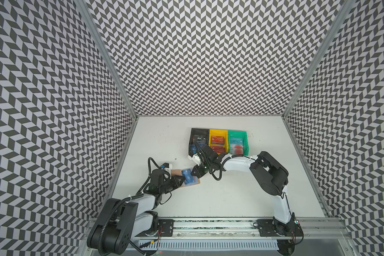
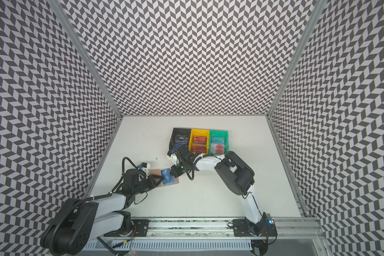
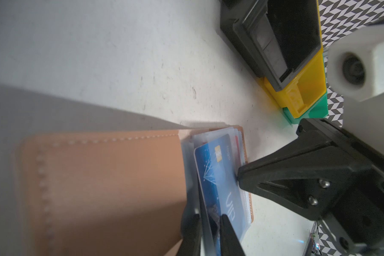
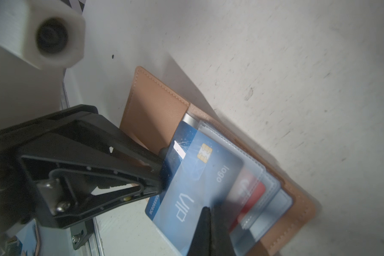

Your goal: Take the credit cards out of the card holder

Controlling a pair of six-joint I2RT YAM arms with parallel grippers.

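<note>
An open tan card holder (image 1: 176, 172) lies on the table, blue cards (image 4: 192, 187) in its clear sleeves, the top one marked VIP. In the left wrist view my left gripper has its fingertips at the near edge of the blue VIP card (image 3: 217, 175); how far its fingers stand apart is hard to see. My right gripper is shut, its fingertips down on the cards near the sleeves, with nothing clearly between them.
A tray with black (image 1: 199, 133), yellow (image 1: 218, 132) and green (image 1: 237, 134) compartments stands behind the grippers, with cards in it. The table to the right and at the front is bare.
</note>
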